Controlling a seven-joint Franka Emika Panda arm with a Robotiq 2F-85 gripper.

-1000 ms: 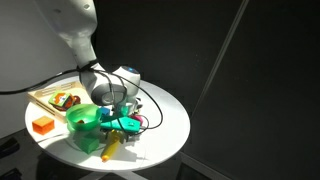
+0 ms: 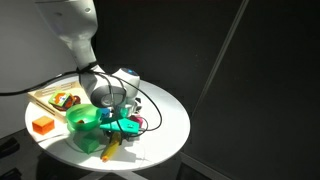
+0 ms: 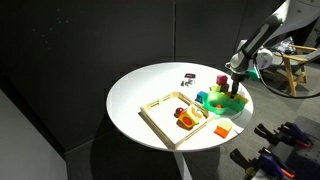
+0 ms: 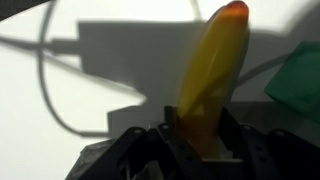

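A yellow-orange, elongated object [image 4: 213, 70] with a reddish tip stretches up from between the fingers of my gripper in the wrist view. The fingers stand on either side of its near end; whether both press on it is hard to tell. In exterior view 1 this object [image 2: 110, 150] lies near the front edge of the white round table, its far end beneath my gripper [image 2: 118, 136]. Exterior view 2 shows the arm [image 3: 240, 75] over the table's right side, with the fingertips too small to make out.
A green bowl [image 2: 83, 116] stands left of the gripper, and a green block [image 2: 90, 144] lies beside the yellow object. Farther left are an orange block [image 2: 43, 125] and a wooden tray [image 3: 160, 118] holding colourful items. The table's back left [image 3: 135, 85] is clear in exterior view 2.
Little differs in exterior view 1. The arm hangs in nearly the same place over the yellow object, and the other things have stayed put.
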